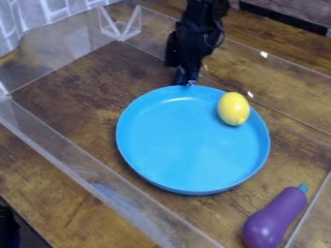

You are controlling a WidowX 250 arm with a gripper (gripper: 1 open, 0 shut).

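A yellow egg-shaped object [234, 108] rests on the right rear part of a round blue plate [181, 145]. A purple toy eggplant [273, 218] lies at the lower right, apart from the plate. My dark gripper [184, 74] hangs just behind the plate's back rim, left of the yellow object. Its fingertips are dark and hard to make out, with nothing visible held in them.
Clear plastic walls [97, 179] run along the left and right of the wooden surface. The surface left of the plate is bare.
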